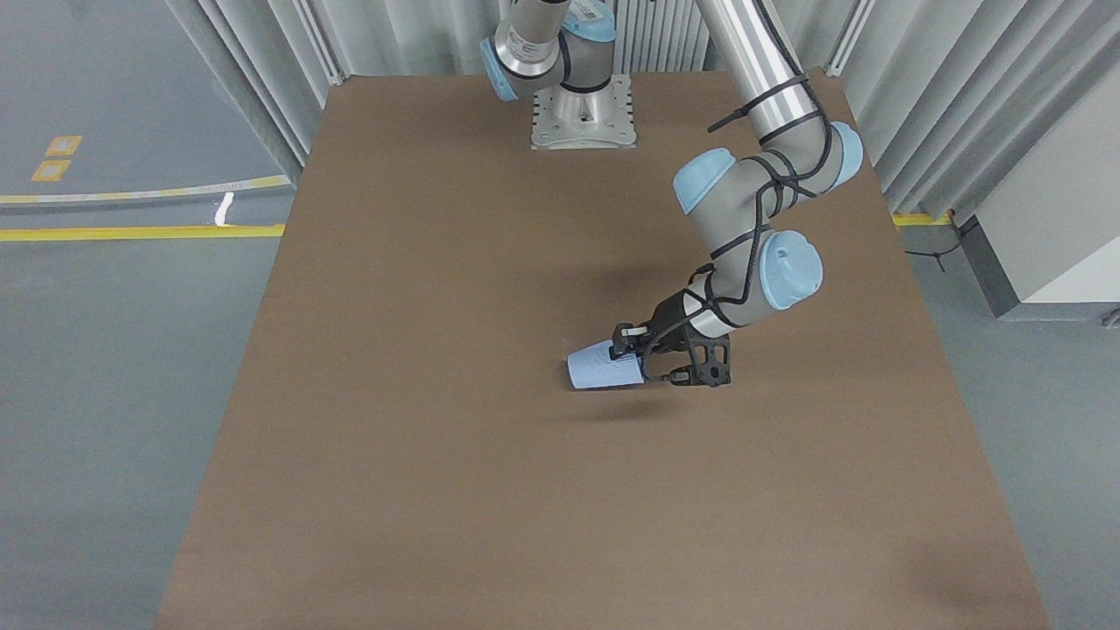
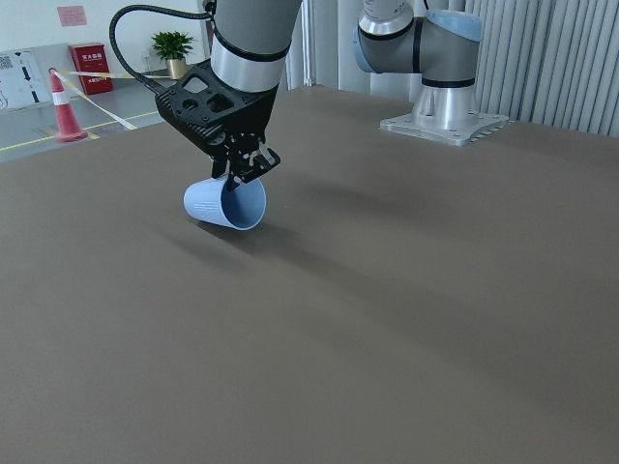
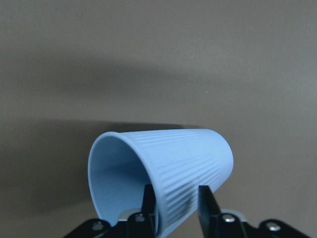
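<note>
A light blue ribbed cup [image 1: 598, 367] lies on its side on the brown table [image 1: 451, 451], its mouth toward the arm. The black gripper [image 1: 642, 359] is low at that mouth. In the left view the cup [image 2: 205, 201] sits under the fingertips. In the wrist view one finger [image 3: 147, 203] reaches inside the cup [image 3: 181, 161] and the other is outside at its ribbed wall, so the rim lies between them; whether they are clamped on it I cannot tell.
The base of the robot's own arm [image 1: 583, 126] stands at the back middle of the table. Elsewhere the tabletop is clear, with curtains behind it and floor on either side.
</note>
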